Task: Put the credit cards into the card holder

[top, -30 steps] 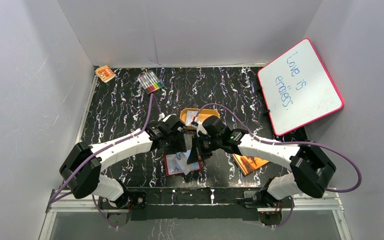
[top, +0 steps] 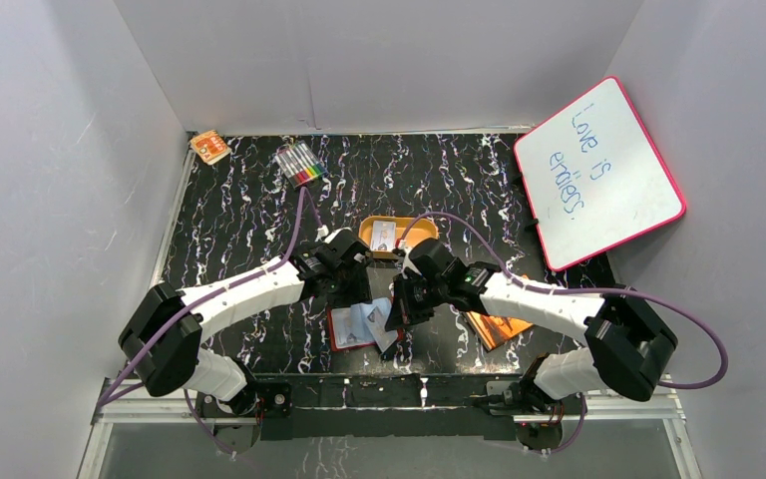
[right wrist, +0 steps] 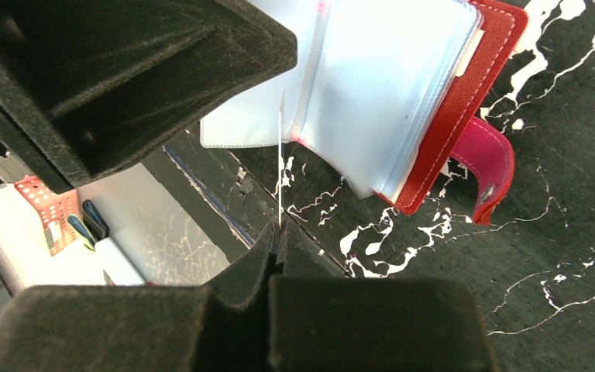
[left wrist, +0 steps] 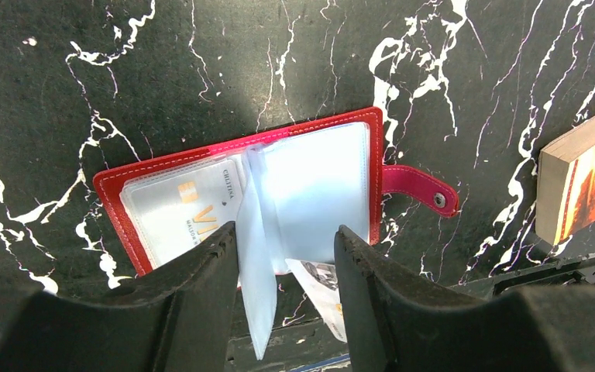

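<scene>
The open red card holder [left wrist: 116, 182] lies on the table with clear sleeves [left wrist: 318, 178]; a white card [left wrist: 190, 205] shows in its left side. One clear flap [left wrist: 256, 256] stands up between the fingers of my left gripper, which is open above the holder. At the holder's front edge, my right gripper is shut on a thin card [right wrist: 280, 167], seen edge-on as a white line. In the left wrist view part of that card [left wrist: 324, 298] shows near the left gripper's right finger. Whether its edge is inside a sleeve I cannot tell.
Behind the grippers stands a yellow tray [top: 426, 230] with a card [top: 383, 236] in it. A book [top: 499, 327] lies to the right, markers [top: 300, 163] at the back left, and a whiteboard [top: 598, 170] at the right. The table's front edge is close.
My right gripper has shifted slightly right and toward the front edge, the card moving with it. The left arm has stayed in place.
</scene>
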